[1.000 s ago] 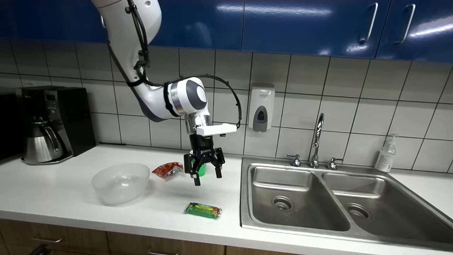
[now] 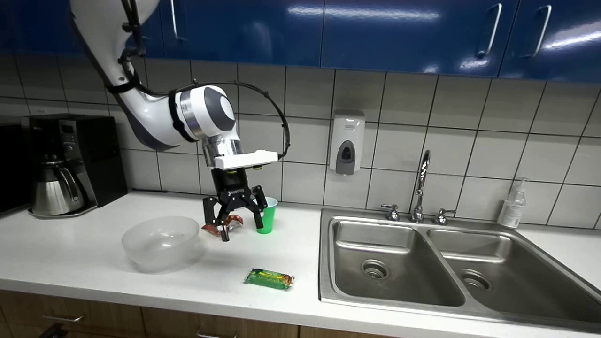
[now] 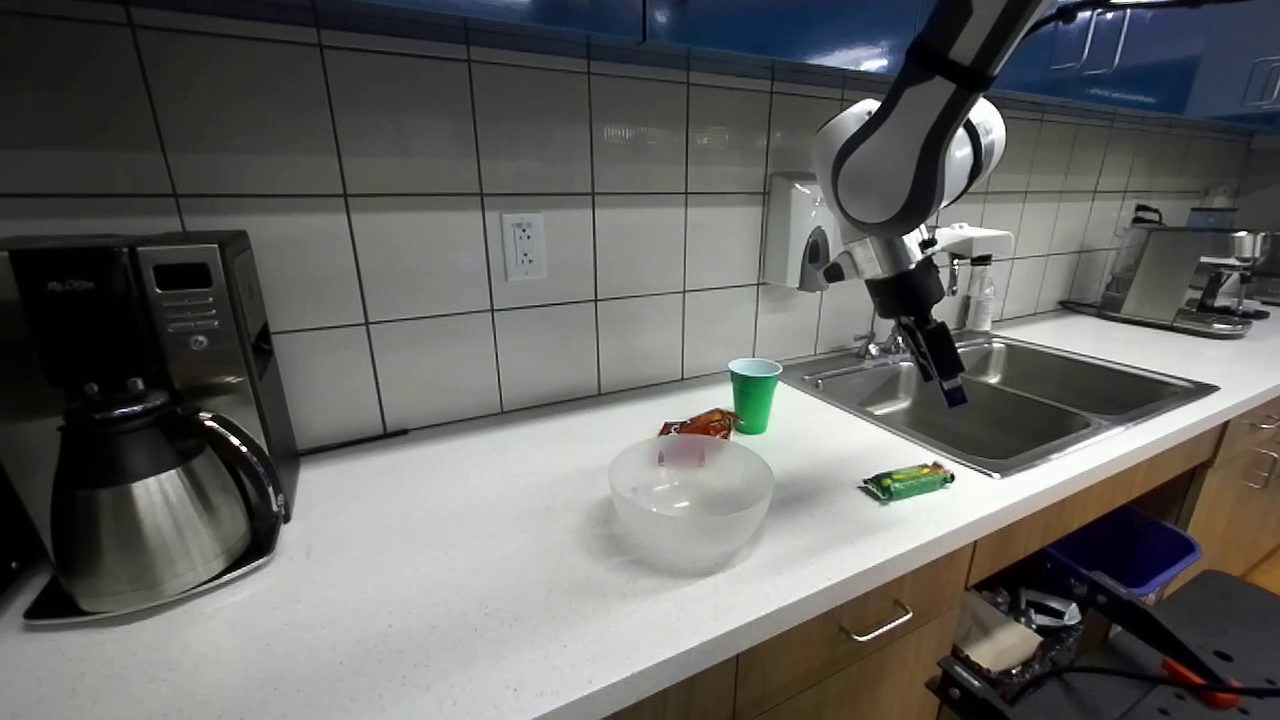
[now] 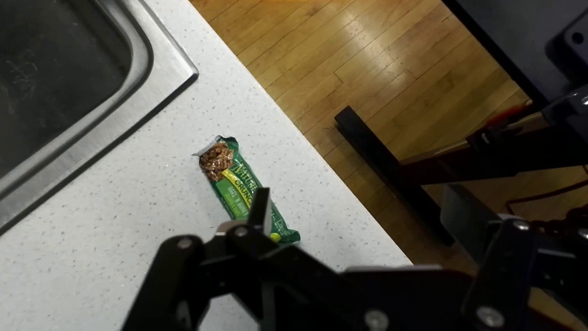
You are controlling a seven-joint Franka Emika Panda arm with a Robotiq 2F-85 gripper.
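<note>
My gripper (image 2: 242, 228) hangs open above the counter, its fingers spread with nothing between them. In the wrist view, one finger (image 4: 260, 212) overlaps part of a green granola bar wrapper (image 4: 237, 187), which lies flat on the counter well below. From the first exterior view, the green bar (image 2: 269, 279) is nearer the front edge than the gripper, left of the sink. A translucent bowl (image 2: 160, 245) stands to its left, looking empty. Behind the gripper are a green cup (image 2: 268, 218) and a red packet (image 2: 233, 219), partly covered by the fingers in that view.
The double sink (image 2: 327, 265) is set into the counter on the right, with a faucet (image 2: 419, 191) behind it. At the far left stands a coffee maker (image 3: 192, 324). Blue cabinets (image 2: 248, 28) hang overhead. Bare counter surrounds the bar and bowl.
Over the last second, the arm and gripper have moved left and slightly up in the first exterior view, now covering part of the red packet and uncovering more of the cup. The objects have stayed put.
</note>
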